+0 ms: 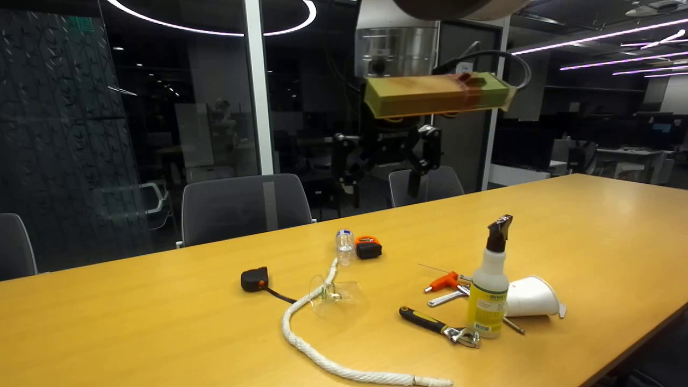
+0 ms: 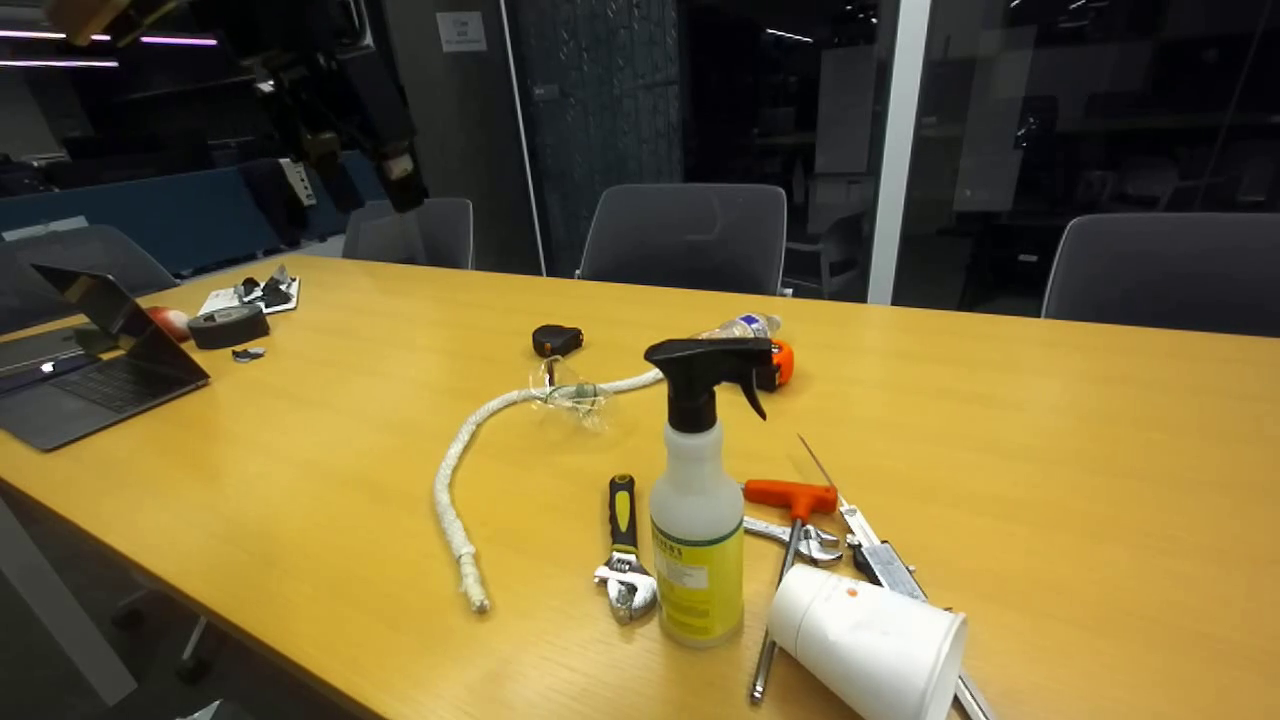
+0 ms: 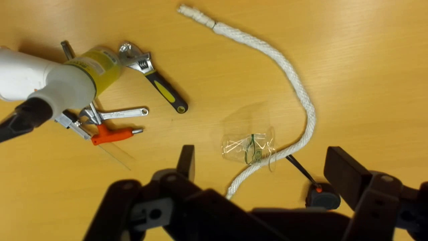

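High above the table, my gripper (image 1: 385, 192) stands open with nothing between its fingers. The wrist view looks down past its fingers (image 3: 345, 173). A white rope (image 3: 299, 86) curves across the table, touching a clear plastic cup (image 3: 236, 149) that lies on its side. Near it sits a black tape measure (image 1: 254, 279) with a dark strap. A yellow-labelled spray bottle (image 2: 698, 540) stands upright. Beside the bottle are an adjustable wrench (image 3: 164, 90) with a black and yellow handle and a white cup (image 2: 870, 636) tipped on its side.
Around the bottle lie a red-handled tool (image 3: 110, 134), a smaller wrench (image 3: 124, 113) and a caliper (image 2: 890, 564). A clear bottle (image 1: 345, 247) rests by an orange and black tape measure (image 1: 368, 248). A laptop (image 2: 120, 348) occupies one table end. The table has several things on it around the rope.
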